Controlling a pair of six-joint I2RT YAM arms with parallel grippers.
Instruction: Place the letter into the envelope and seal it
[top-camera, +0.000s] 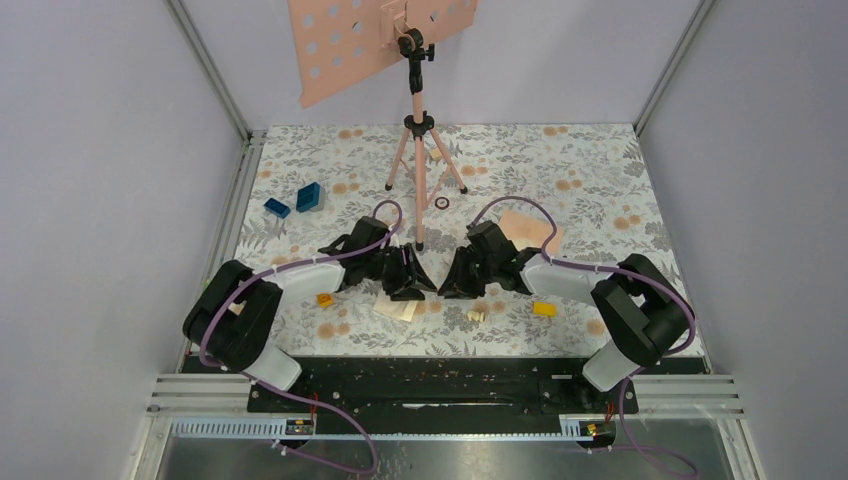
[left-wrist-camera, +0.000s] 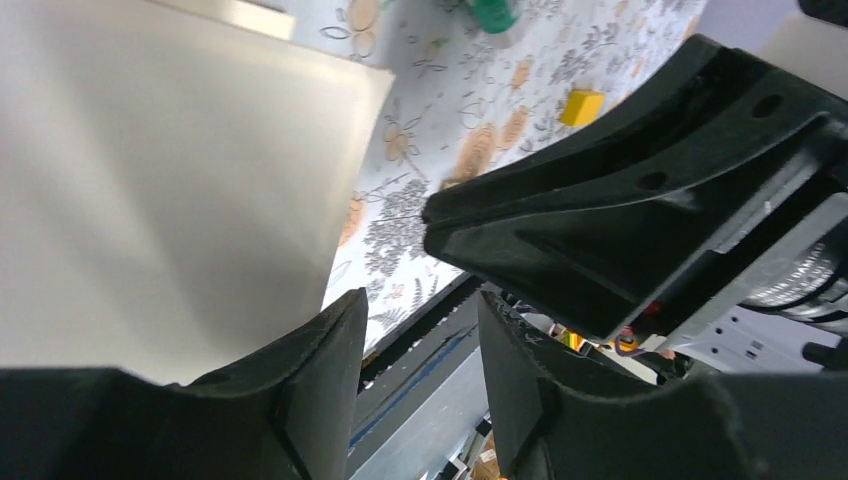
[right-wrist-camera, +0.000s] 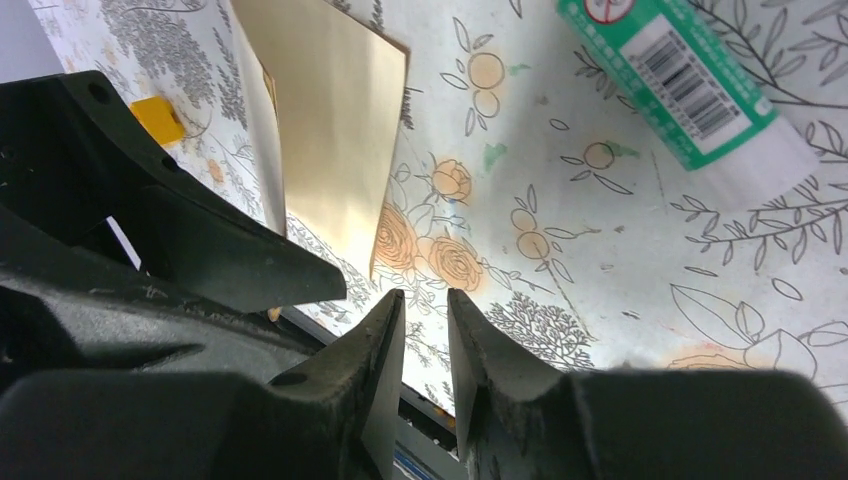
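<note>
A cream paper envelope (top-camera: 393, 310) lies on the table under my left gripper (top-camera: 418, 287); its pale sheet fills the left of the left wrist view (left-wrist-camera: 200, 190), and in the right wrist view it (right-wrist-camera: 335, 150) has a raised edge. My right gripper (top-camera: 446, 288) is beside the left one at the middle front. In their wrist views the left fingertips (left-wrist-camera: 420, 305) and right fingertips (right-wrist-camera: 390, 310) stand a little apart, with nothing clearly between them. A green-labelled glue stick (right-wrist-camera: 670, 80) lies beside the paper.
A peach sheet (top-camera: 525, 225) lies right, yellow blocks (top-camera: 544, 309) in front. Blue containers (top-camera: 310, 197) sit at the back left. A tripod (top-camera: 420, 160) stands at the centre back.
</note>
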